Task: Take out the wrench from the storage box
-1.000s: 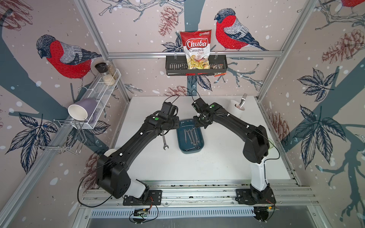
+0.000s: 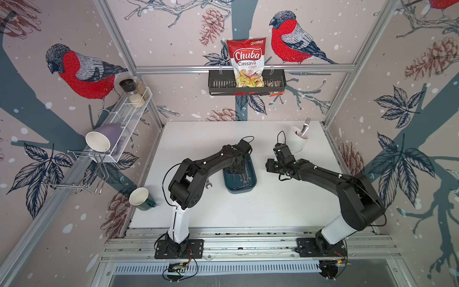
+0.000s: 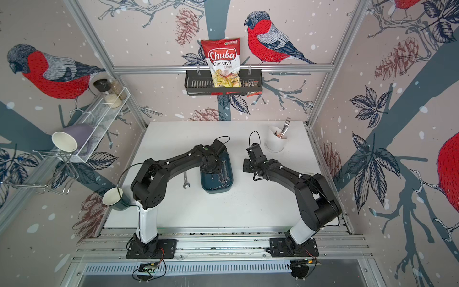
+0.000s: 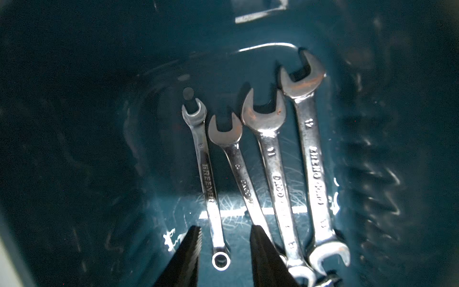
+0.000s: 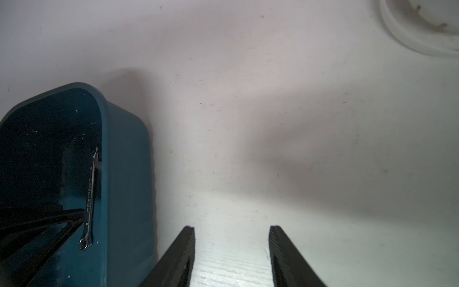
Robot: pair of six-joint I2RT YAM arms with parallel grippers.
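Note:
A dark teal storage box (image 2: pixel 240 188) holds several silver wrenches, among them a small ring-ended one (image 4: pixel 205 177) and larger open-ended ones (image 4: pixel 313 167). My left gripper reaches down inside the box, part open, its fingertips on either side of the small wrench's lower end in the left wrist view, not visibly closed on it. My right gripper stands open over the bare table just right of the box, nothing between its fingers. A loose wrench (image 3: pixel 186 180) lies on the table left of the box.
A white cutlery cup (image 3: pixel 275 142) stands at the back right, a green mug (image 2: pixel 141 200) at the front left. A wire rack (image 2: pixel 117 134) hangs on the left wall. The front and right of the table have free room.
My left gripper has moved right and over into the box. My right gripper has moved right and down, away from the box's back corner.

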